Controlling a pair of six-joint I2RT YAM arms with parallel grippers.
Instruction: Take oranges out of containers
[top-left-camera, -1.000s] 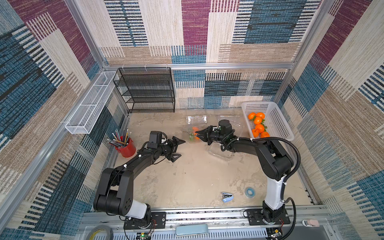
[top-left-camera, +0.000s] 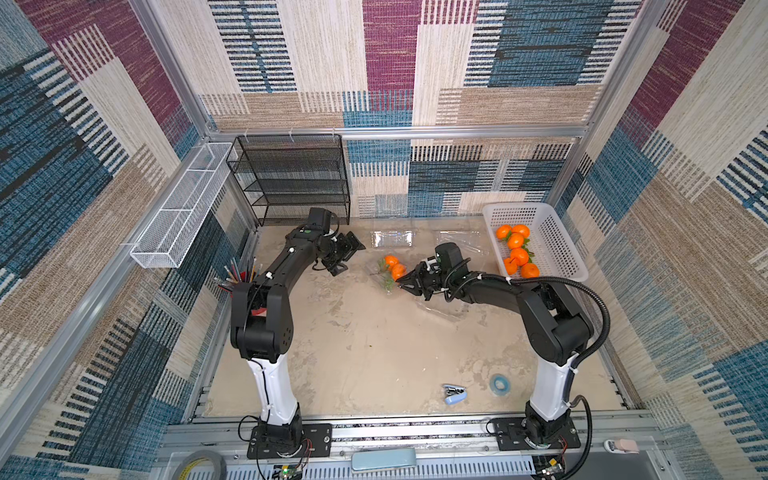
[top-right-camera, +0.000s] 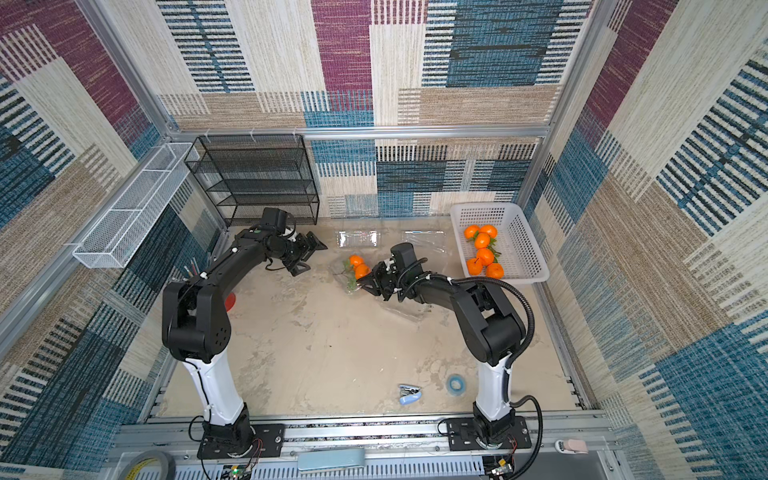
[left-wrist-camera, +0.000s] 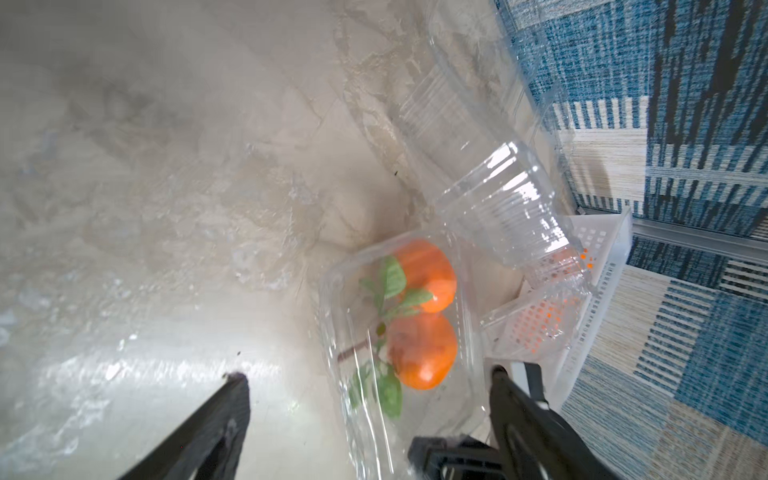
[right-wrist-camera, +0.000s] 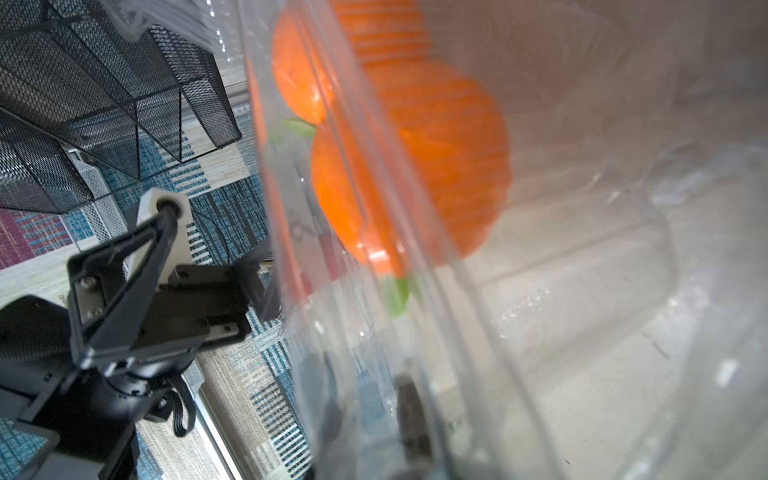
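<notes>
In the middle of the table, two oranges with leaves lie inside a clear plastic container. My right gripper is at that container's right side, shut on it; the plastic fills much of the right wrist view. My left gripper hangs open to the container's upper left, above it in the left wrist view, nothing between its fingers. Other empty clear containers lie behind. At the back right, a white basket holds several oranges.
A black mesh rack stands at the back left. A red pen cup is partly behind the left arm. A stapler and a blue tape roll lie at the front right. The front middle of the table is clear.
My left gripper has moved toward the back of the table. My right gripper has shifted slightly toward the front, and the oranges in the container show more clearly.
</notes>
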